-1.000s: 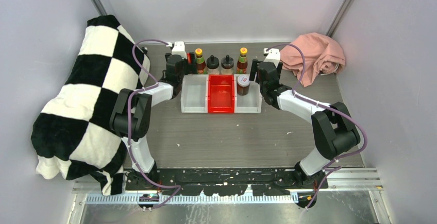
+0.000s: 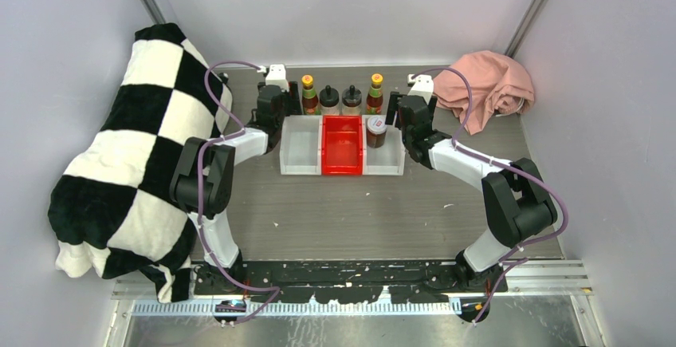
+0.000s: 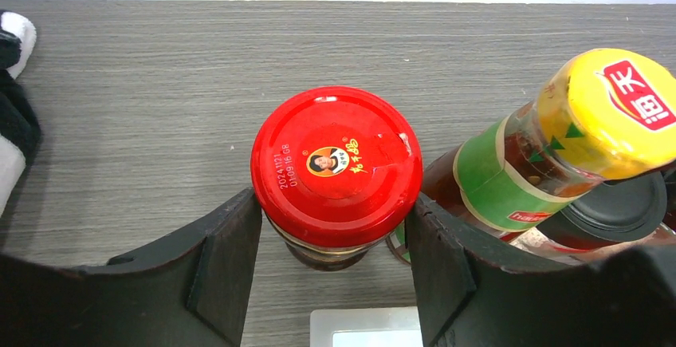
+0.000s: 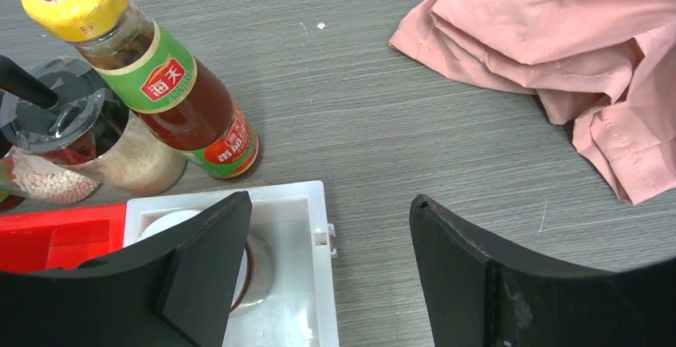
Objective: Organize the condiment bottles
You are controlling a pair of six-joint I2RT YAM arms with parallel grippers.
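Observation:
A red-lidded jar [image 3: 336,167] stands behind the organizer's left end, between the fingertips of my left gripper, which appear in contact with it. Two yellow-capped bottles [image 2: 310,96] [image 4: 171,84] and two black-lidded shakers [image 2: 328,100] [image 2: 351,100] stand along the back of the three-compartment organizer [image 2: 342,171]. Its red middle and left compartments are empty; a white-lidded jar [image 2: 376,128] stands in the right one. My right gripper hangs open at the organizer's back right corner, with nothing held.
A checkered plush cloth [image 2: 127,171] fills the left side. A pink cloth [image 4: 542,36] lies at the back right. The table is clear in front of the organizer.
My left gripper's fingers have narrowed slightly around the red-lidded jar since a second ago. The right arm looks unchanged.

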